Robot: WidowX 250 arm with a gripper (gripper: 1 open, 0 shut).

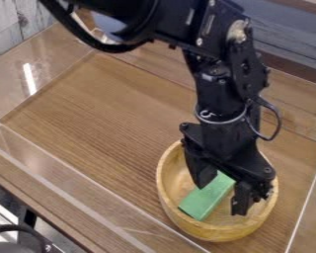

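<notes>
A black gripper (227, 173) hangs over a round, tan bowl (180, 206) at the lower right, its fingers spread open above and partly inside it. A green rectangular block (200, 203) lies tilted diagonally in the bowl, its upper end partly hidden under the gripper. Whether the fingers touch the block cannot be told.
The wooden table (88, 114) is clear to the left and behind the bowl. A pale raised edge runs along the back right, and a black cable lies at the lower left corner.
</notes>
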